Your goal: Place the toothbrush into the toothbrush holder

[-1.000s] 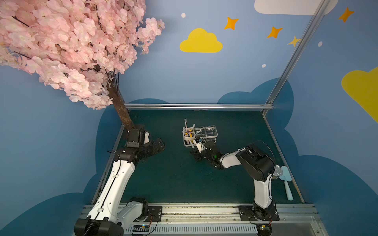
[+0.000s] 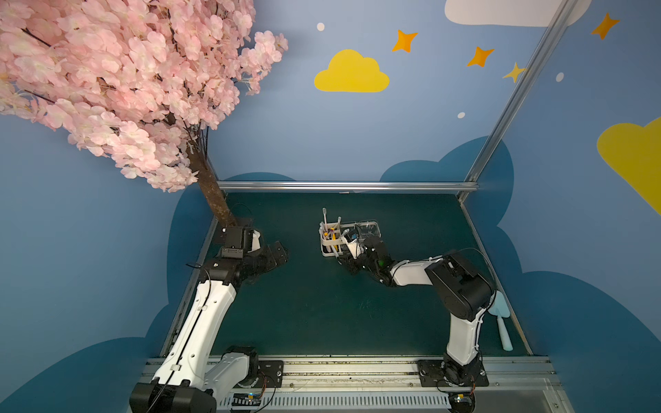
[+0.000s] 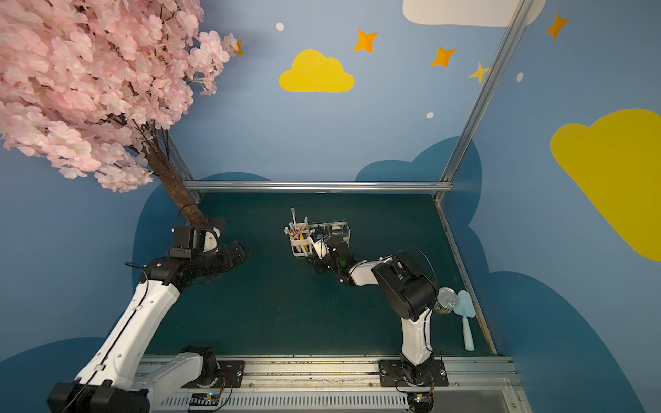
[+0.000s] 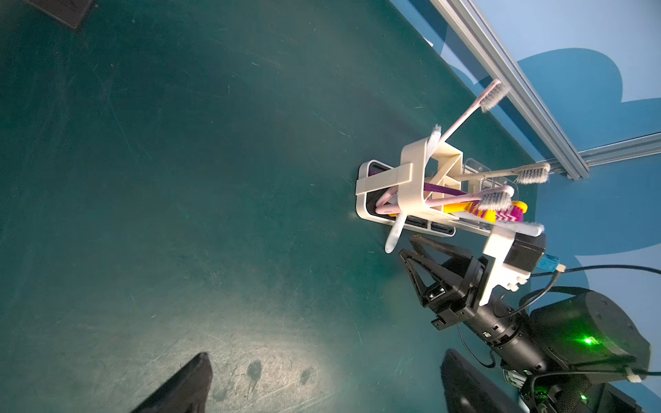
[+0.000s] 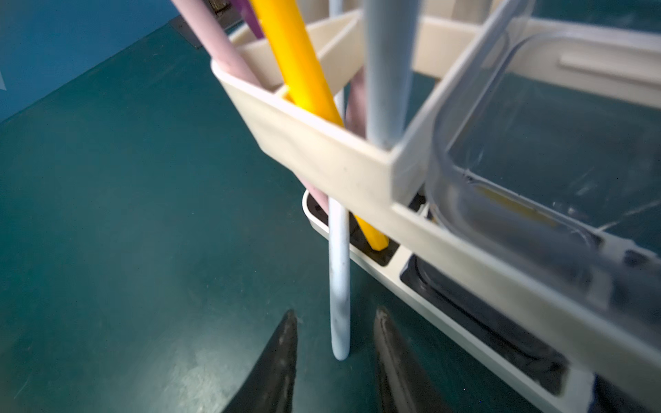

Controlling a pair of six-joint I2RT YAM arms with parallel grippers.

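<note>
The cream toothbrush holder point(image 4: 414, 175) stands at the back middle of the green table, with several toothbrushes in its left-hand compartments. Among them are a yellow toothbrush point(image 5: 296, 58) and a pink one point(image 5: 217, 41). A pale white toothbrush handle point(image 5: 339, 289) slants down and sticks out below the holder's front edge, past its base. My right gripper is open close in front, the handle's lower end showing between its fingers in the right wrist view, without clear contact. Far to the left, my left gripper hangs open and empty over bare table.
A clear plastic cup section point(image 5: 509, 137) forms the holder's right half, beside the right arm. At the right edge lie a light blue trowel point(image 3: 466, 323) and a clear jar point(image 3: 447, 298). A tree trunk point(image 2: 210, 189) rises behind the left arm. The middle and front table are free.
The right arm has shifted slightly, its elbow now a little further right, while its gripper is still near the holder's front. The left arm and holder look unmoved.
</note>
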